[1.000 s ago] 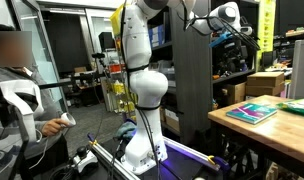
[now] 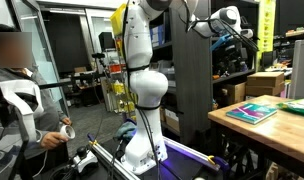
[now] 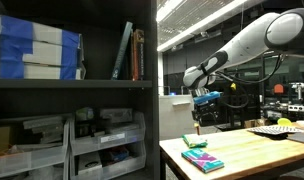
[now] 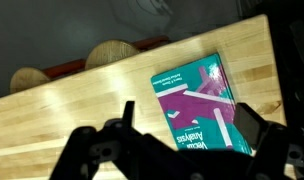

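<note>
A teal book with a purple pattern, titled "Vector Analysis (image 4: 202, 108)", lies flat on the wooden table (image 4: 92, 105). The same book (image 2: 252, 113) is near the table's left edge in exterior view 1, and toward the front edge (image 3: 203, 160) in exterior view 2. My gripper is open, its dark fingers spread wide and empty in the wrist view. It hangs well above the tabletop, over the book's area, touching nothing.
A green plastic packet (image 3: 184, 142) lies behind the book. Dark shelves (image 3: 67, 94) hold blue-and-white boxes (image 3: 38, 50), upright books (image 3: 123, 50) and clear bins (image 3: 104, 138). Cardboard boxes (image 2: 260, 84) stand behind the table. A seated person (image 2: 22, 85) is at the left.
The arm's upper links have come slightly lower into exterior view 1, and the wrist has shifted a little. The book has not moved. The person's hand has moved slightly.
</note>
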